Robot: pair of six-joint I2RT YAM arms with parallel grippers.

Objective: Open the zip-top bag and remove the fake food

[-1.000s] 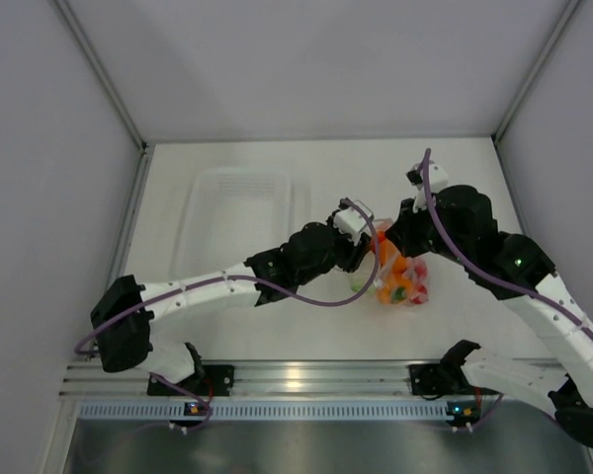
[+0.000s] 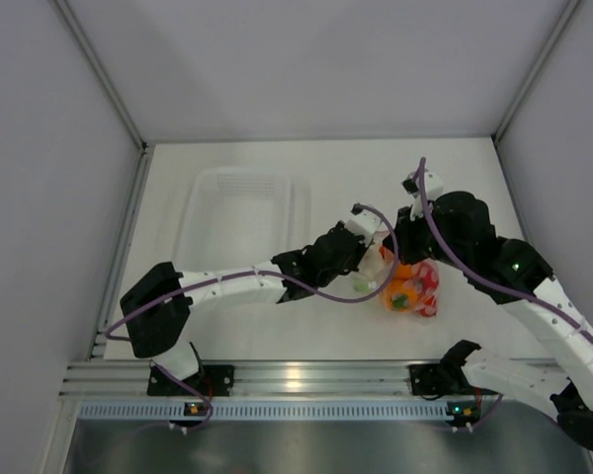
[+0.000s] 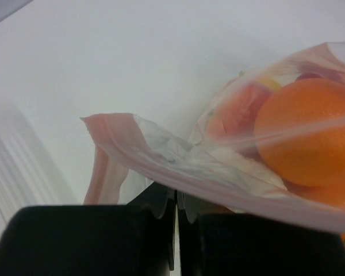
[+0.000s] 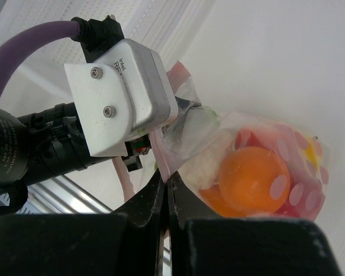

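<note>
The zip top bag point(image 2: 410, 296) with orange and red fake food lies at the right of the table, between both grippers. In the left wrist view its pink-edged top point(image 3: 230, 184) runs across my left gripper, which is shut, the bag's film at its tips. In the right wrist view my right gripper is shut on the pink strip at the bag's edge. An orange fruit point(image 4: 253, 184) shows through the film.
An empty white plastic bin point(image 2: 232, 217) stands at the left of the table. The table behind the bag is clear. Walls enclose the workspace.
My left gripper has moved down and toward the back, my right gripper slightly down. The bag has shifted and bulges a little further right.
</note>
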